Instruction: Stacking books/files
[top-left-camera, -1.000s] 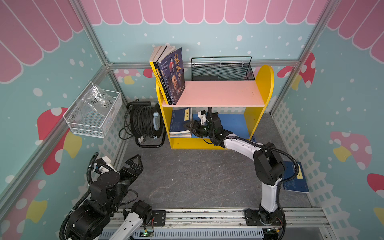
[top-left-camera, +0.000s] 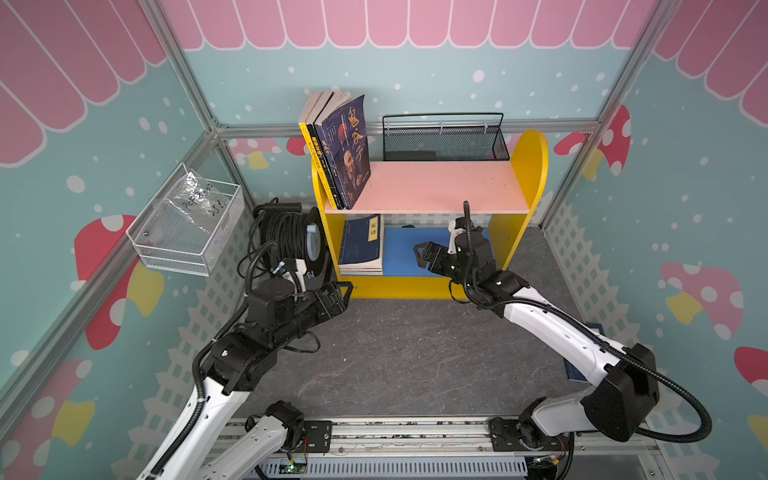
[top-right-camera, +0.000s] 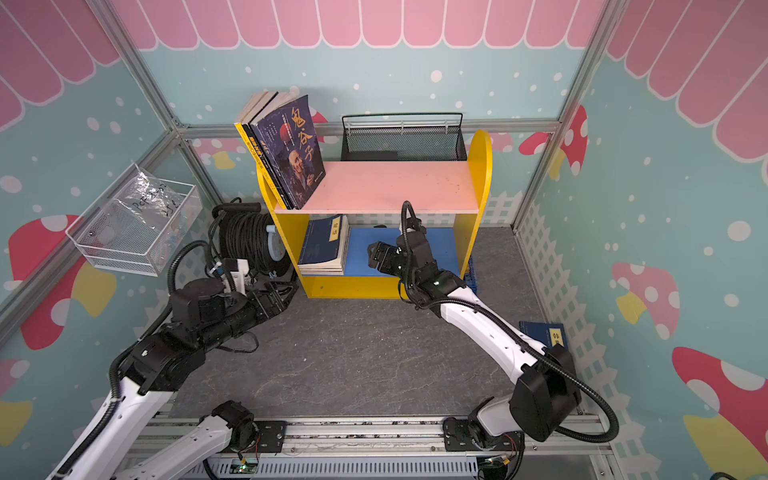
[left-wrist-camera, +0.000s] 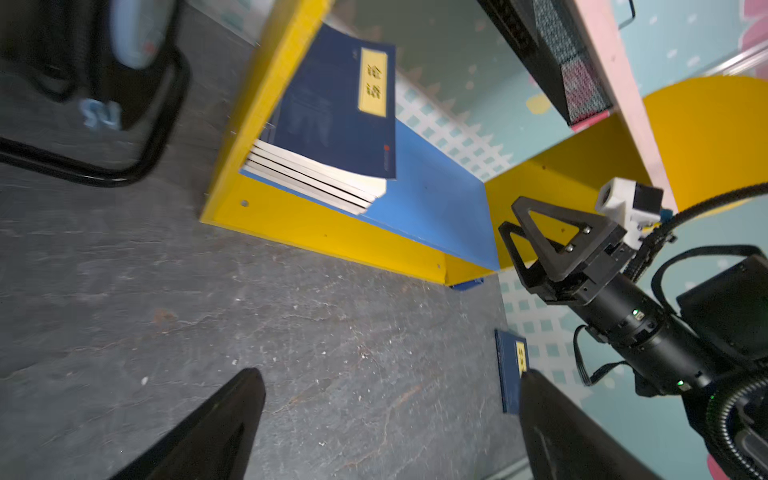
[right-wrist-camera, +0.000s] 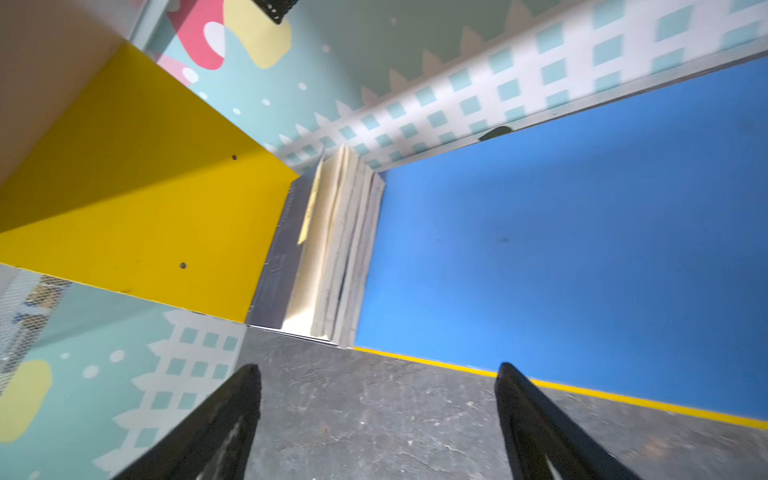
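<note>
Several dark blue books (top-left-camera: 358, 242) lie flat in a stack at the left end of the blue lower shelf (left-wrist-camera: 440, 204), against the yellow side panel. Another dark blue book (top-right-camera: 537, 331) lies on the floor at the right, partly behind the right arm. On the pink upper shelf (top-left-camera: 448, 185), several upright books (top-left-camera: 342, 152) lean to the left. My right gripper (top-left-camera: 424, 256) is over the lower shelf, right of the stack and apart from it, open and empty. Left of the shelf's front corner stands my left gripper (top-left-camera: 345, 297), its fingers (left-wrist-camera: 220, 416) spread with nothing between them.
A black mesh basket (top-left-camera: 444, 142) hangs behind the upper shelf. A cable reel (top-right-camera: 248, 244) stands left of the bookcase, near the left arm. A white wire basket (top-left-camera: 188, 224) is on the left wall. Floor before the bookcase is clear.
My right gripper has pulled away rightward from the book stack, which stays put. My left gripper has moved back and right towards the bookcase. The right arm now covers part of the floor book.
</note>
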